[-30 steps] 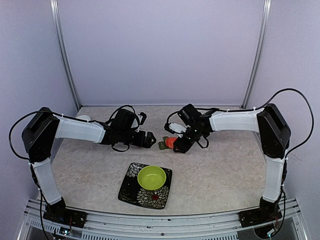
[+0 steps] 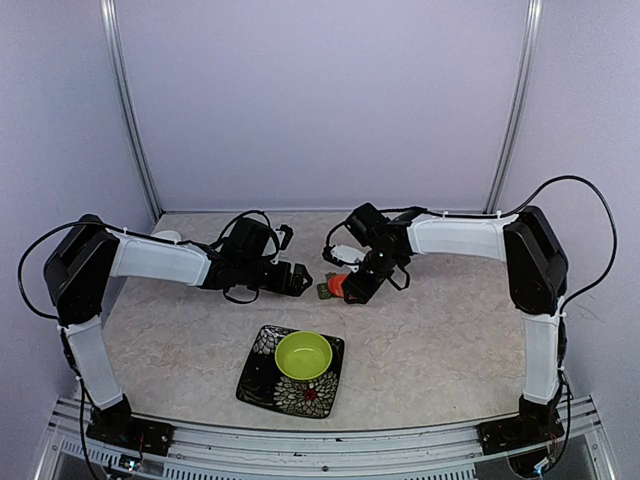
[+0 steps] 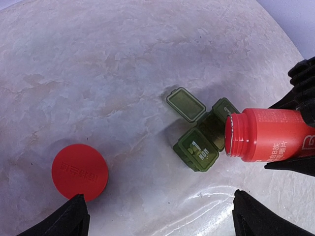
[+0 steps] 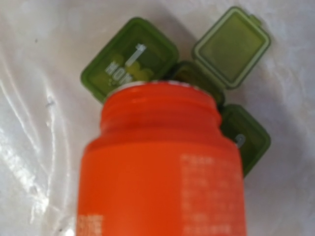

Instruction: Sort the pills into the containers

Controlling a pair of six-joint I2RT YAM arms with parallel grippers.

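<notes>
A red-orange pill bottle (image 3: 275,133), uncapped, lies tipped on its side in my right gripper (image 2: 350,290), which is shut on it. Its mouth points at the green pill box (image 3: 212,129) and is close to the box's middle compartment. One lid (image 3: 186,104) of the box is raised. Under the closed MON lid (image 4: 135,56) some yellowish pills show. My left gripper stands open, to the left of the box, with nothing between its fingers. Whether pills lie in the middle compartment is hard to tell.
A round red cap (image 3: 79,171) rests on the table near my left gripper. Toward the front, a lime-green bowl (image 2: 303,355) sits on a black flowered tray (image 2: 262,388). Bare table lies to the right of the tray.
In the top view the right arm has shifted slightly left, bringing the bottle a little nearer the pill box. The left arm has stayed where it was.
</notes>
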